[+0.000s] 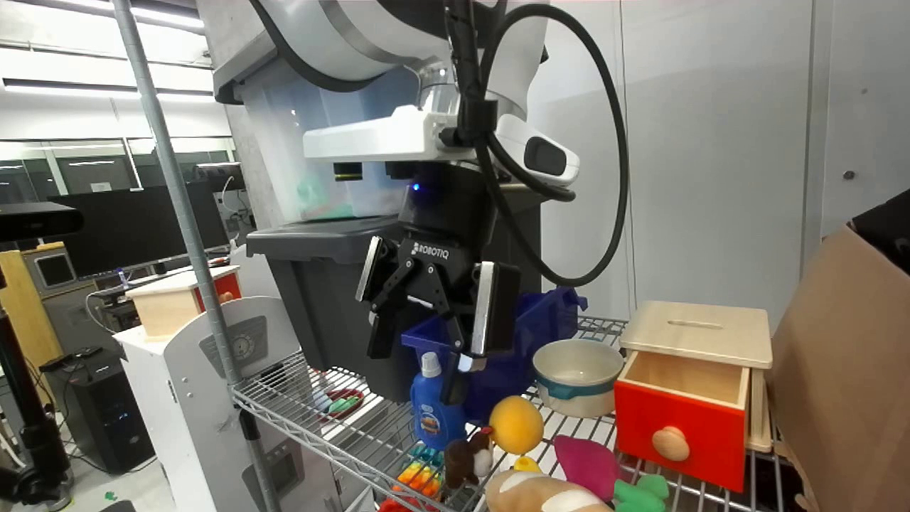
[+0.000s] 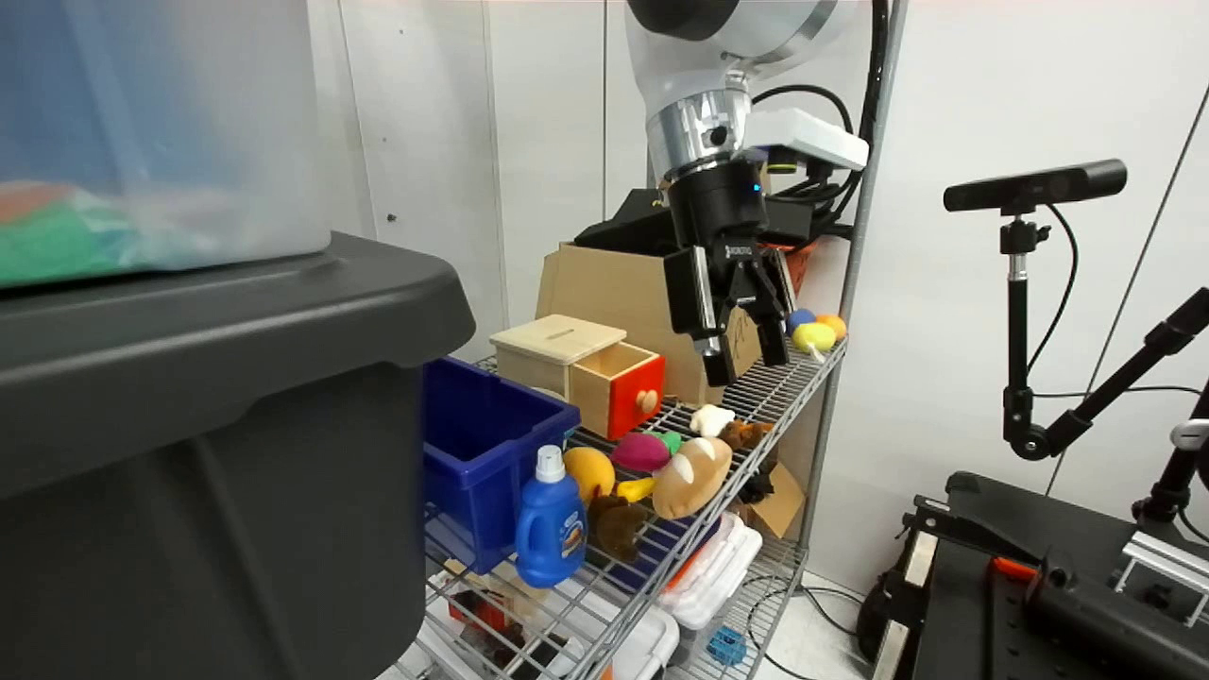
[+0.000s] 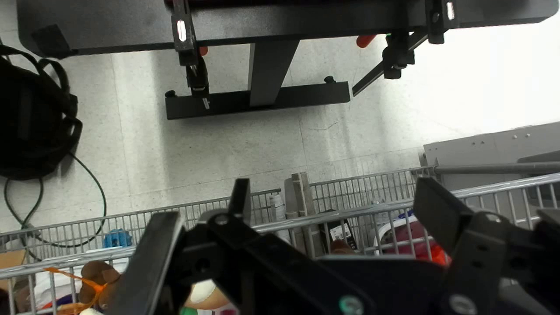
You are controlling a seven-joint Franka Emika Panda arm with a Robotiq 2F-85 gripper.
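My gripper [image 1: 416, 368] hangs above the wire shelf with its fingers wide apart and nothing between them; the wrist view also shows this gap. Below and around it in exterior view 1 are a blue detergent bottle [image 1: 437, 408], a yellow-orange ball [image 1: 516, 425], a brown plush toy [image 1: 461, 461], a bread loaf toy [image 1: 546, 493] and a magenta plush [image 1: 586, 466] with green leaves. A wooden box [image 2: 557, 351] has its red-fronted drawer [image 2: 635, 397] pulled out, and its inside looks empty. Beside it sits a white-and-teal bowl [image 1: 578, 375].
A blue bin [image 2: 489, 453] stands behind the bottle, next to a large dark tote [image 2: 215, 533]. A cardboard sheet [image 1: 853, 350] closes off the right end. The shelf's front rail [image 3: 367, 210] runs beneath my gripper, with open floor beyond it.
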